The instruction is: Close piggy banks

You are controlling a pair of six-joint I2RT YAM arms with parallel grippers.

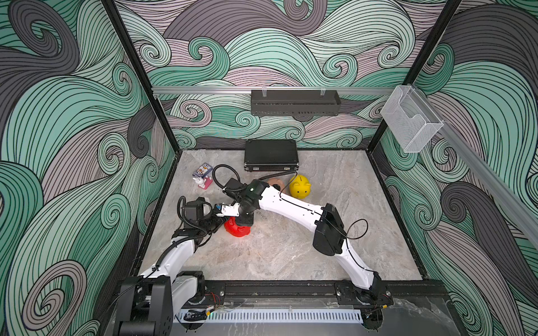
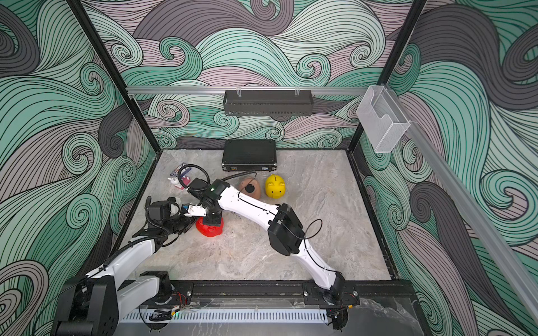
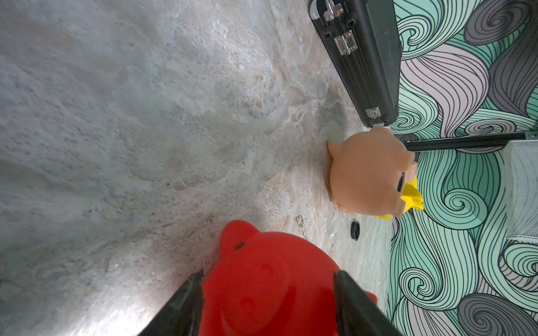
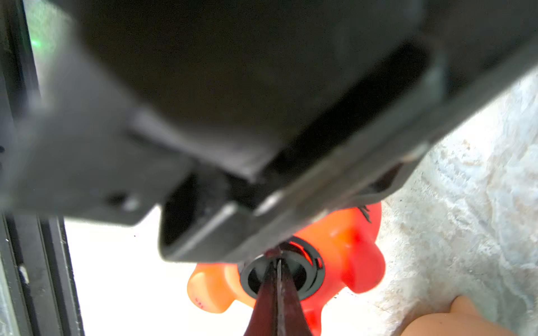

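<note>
The red piggy bank [image 1: 237, 228] lies at the table's left middle, under both grippers; its black-ringed bottom opening [image 4: 309, 274] faces the right wrist camera. My left gripper straddles its body, fingers apart, fingers blurred at either side; whether they touch is unclear. My right gripper is shut, its tips at the black opening, nothing visible between them. A pinkish-tan piggy bank [image 3: 364, 170] and a yellow one [image 2: 274, 186] stand behind. A small black round piece [image 3: 354, 229] lies on the table near the tan one.
A black case [image 1: 270, 154] sits at the back. A boxed item [image 1: 203, 169] and a white-pink figurine [image 1: 201, 182] are at back left. The right part of the table [image 1: 370, 224] is free. The right arm stretches across the middle.
</note>
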